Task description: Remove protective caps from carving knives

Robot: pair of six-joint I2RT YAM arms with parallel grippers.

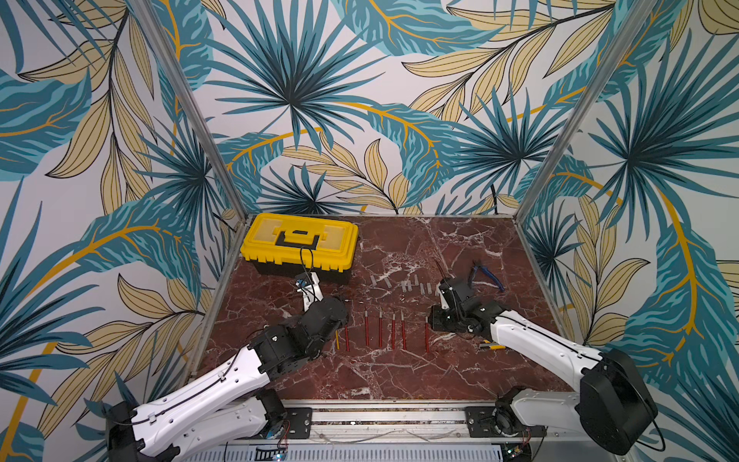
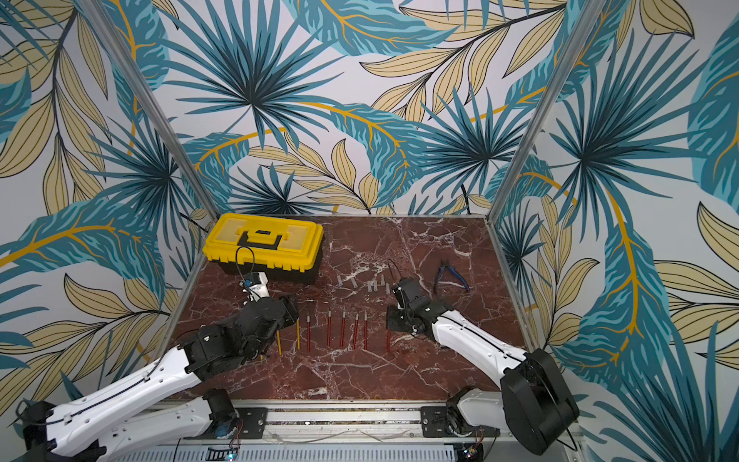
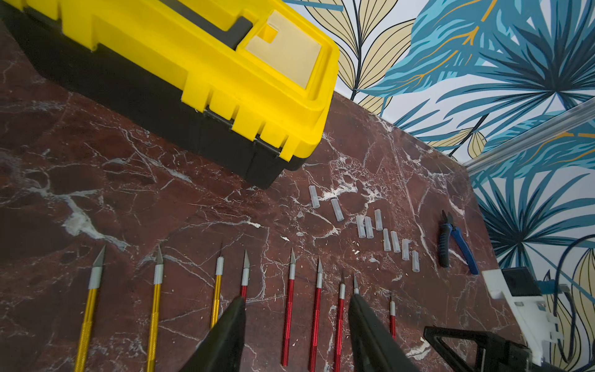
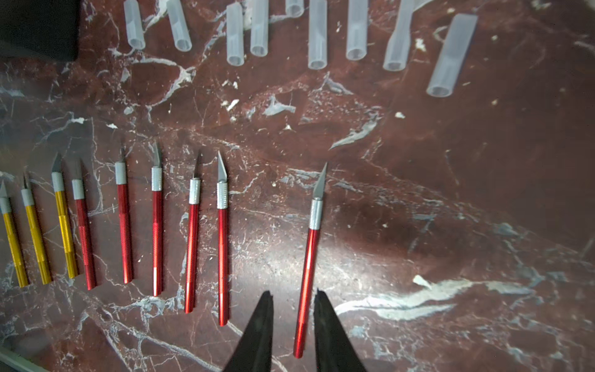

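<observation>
My left gripper is open over the row of knives, with nothing held between its fingers. Yellow-handled knives (image 3: pixel 154 310) lie at the left of the row and red-handled knives (image 3: pixel 288 310) further right; the blades that show are bare. In the right wrist view, a lone red knife (image 4: pixel 311 260) lies apart from the others, blade pointing away. My right gripper is part open above its handle, which shows between the fingertips; contact cannot be judged. Several clear caps (image 4: pixel 317 37) lie loose beyond the blades.
A yellow and black toolbox (image 1: pixel 300 245) stands at the back left. Blue-handled pliers (image 1: pixel 489 278) lie at the right, and a yellow-black tool (image 1: pixel 492 346) is partly behind my right arm. The table's front strip is free.
</observation>
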